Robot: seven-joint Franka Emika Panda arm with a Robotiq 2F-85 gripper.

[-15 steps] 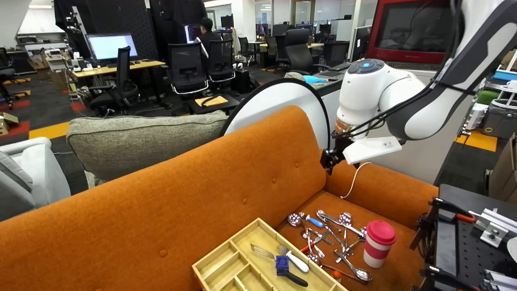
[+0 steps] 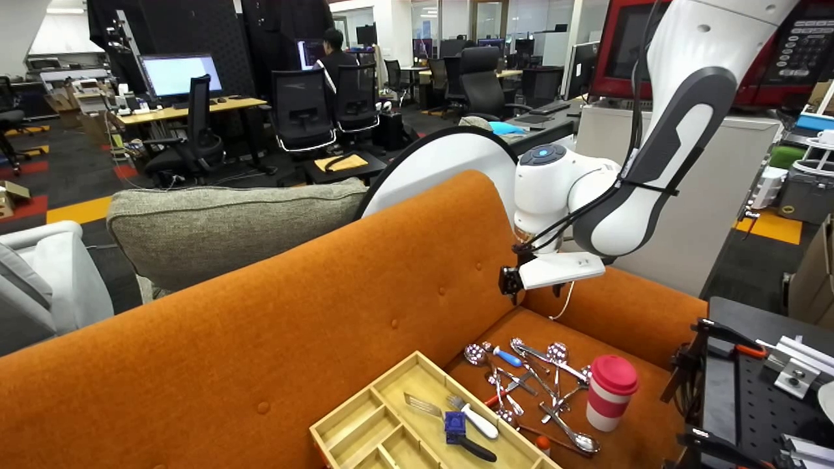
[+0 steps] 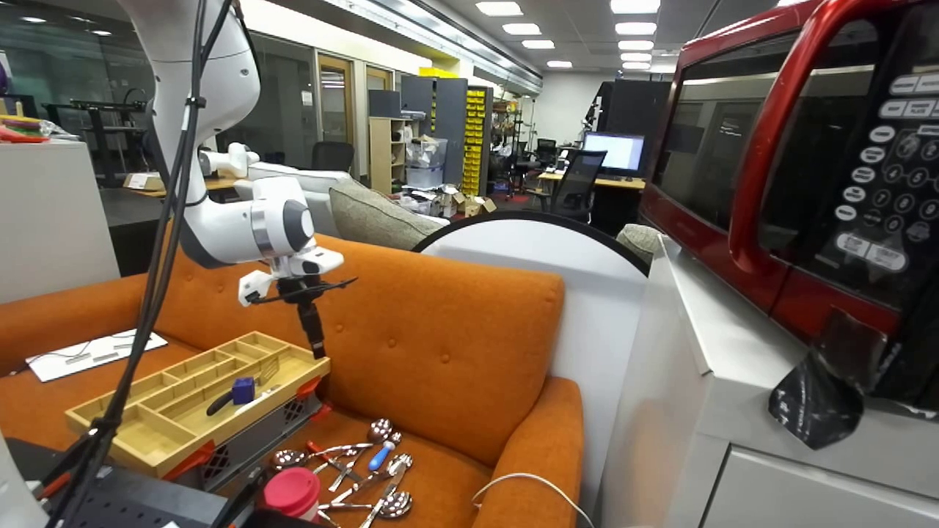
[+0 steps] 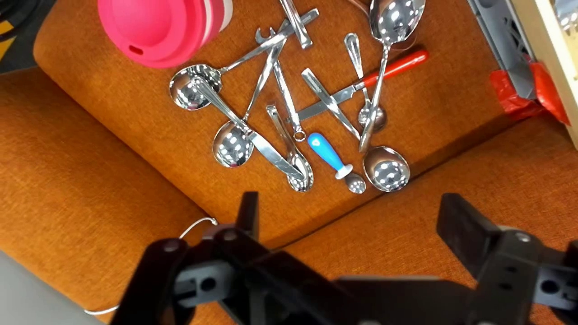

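My gripper is open and empty, its two dark fingers wide apart above the sofa seat, as the wrist view shows. Below it lies a loose pile of cutlery. The blue-handled small spoon (image 4: 325, 151) rests nearest the gap between the fingers. Close by are a large round spoon (image 4: 386, 169), a teaspoon (image 4: 299, 172) and a red-handled knife (image 4: 394, 67). In exterior view 1 the gripper (image 2: 535, 296) hangs well above the pile, near the sofa back. A wooden organizer tray (image 2: 365, 417) holds a white-handled fork (image 2: 478, 422) and a black-handled utensil with a blue block (image 2: 455, 426).
A red-lidded cup (image 2: 612, 391) stands beside the pile. The sofa back (image 2: 313, 312) and armrest (image 2: 625, 301) bound the seat, and a white cord (image 4: 198, 225) hangs by the armrest. A red microwave (image 3: 757, 132) sits on a cabinet at the side.
In exterior view 1 the arm has come lower and shifted left, nearer the sofa back, and the gripper points more straight down. The cutlery, cup and tray have not moved.
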